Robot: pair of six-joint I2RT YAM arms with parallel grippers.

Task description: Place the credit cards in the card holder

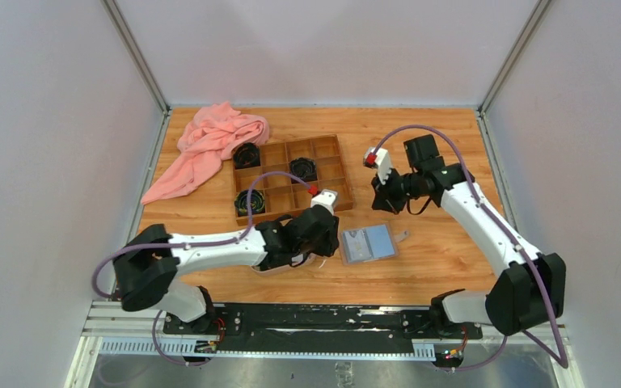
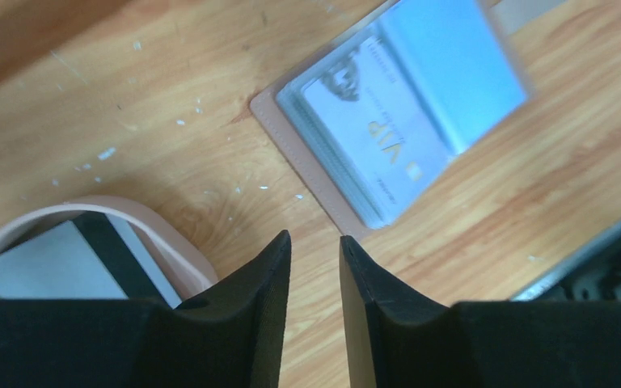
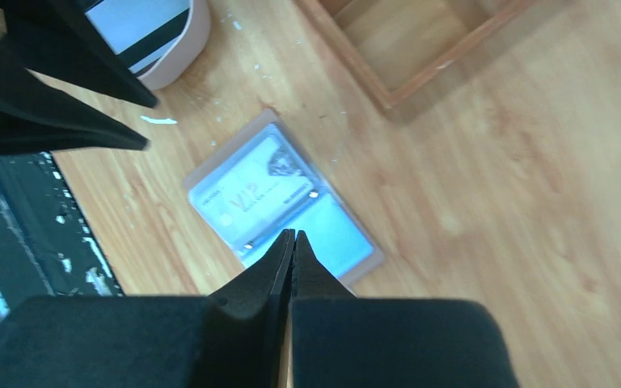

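The card holder lies on the table right of centre, with a silvery VIP card in its one half and blue showing in the other. My left gripper is above the table, between the holder and an oval container of cards, fingertips apart with nothing visible between them. My right gripper is raised right of and behind the holder in the top view, its fingertips together with nothing showing between them.
A wooden compartment tray with several black pieces stands behind the left arm. A pink cloth lies at the back left. The table's right side is clear.
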